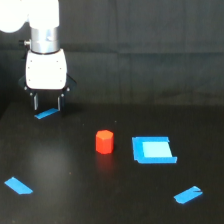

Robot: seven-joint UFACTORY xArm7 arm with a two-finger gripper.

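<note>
A small red block (104,141) with a roughly six-sided outline sits near the middle of the dark table. To its right is a flat pale blue square with a blue border (155,150); a gap of bare table separates the two. My gripper (47,103) hangs at the upper left, behind and left of the red block and well apart from it. Its dark fingers stand wide apart, and nothing shows between them.
Blue tape strips lie at the front left (18,186), at the front right (188,195) and below the gripper (47,113). A dark curtain (140,50) closes off the back. Bare table surrounds the block.
</note>
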